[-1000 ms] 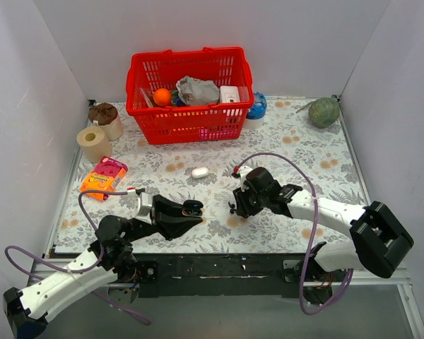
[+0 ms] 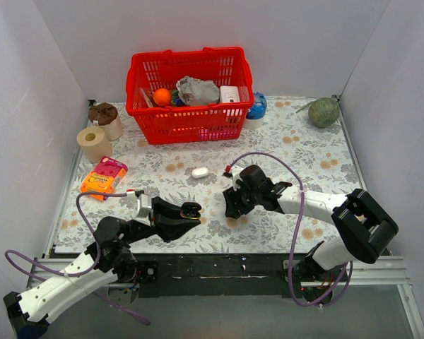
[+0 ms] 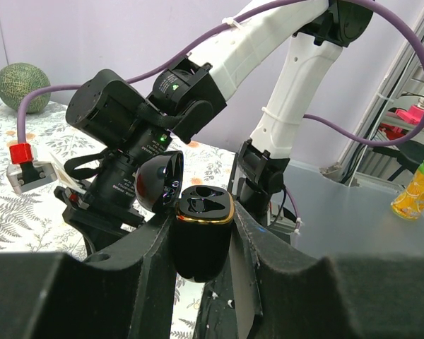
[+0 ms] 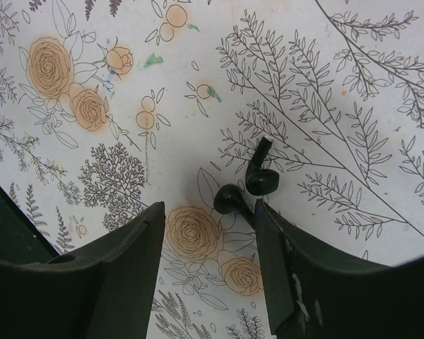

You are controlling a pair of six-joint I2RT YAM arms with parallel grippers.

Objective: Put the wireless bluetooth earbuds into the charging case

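Note:
The black charging case (image 3: pixel 201 233) has its lid raised, and my left gripper is shut on it; in the top view this case (image 2: pixel 191 211) is held over the table's front left. Two black earbuds lie on the patterned cloth in the right wrist view. One earbud (image 4: pixel 261 178) rests with its stem pointing up the frame; the other earbud (image 4: pixel 230 200) lies close beside it, its stem running toward the right finger and partly hidden there. My right gripper is open above the table, with these buds near its right fingertip and nothing held.
A white oval object (image 2: pixel 200 172) lies mid-table. The red basket (image 2: pixel 191 134) stands at the back with several items in it. An orange and pink bag (image 2: pixel 104 178), a paper roll (image 2: pixel 94 143) and a green melon (image 2: pixel 324 112) sit toward the sides. Much of the right side is clear.
The right arm has moved left in the top view, and its gripper now covers the spot where the earbuds showed. My left arm has barely moved, still with the case.

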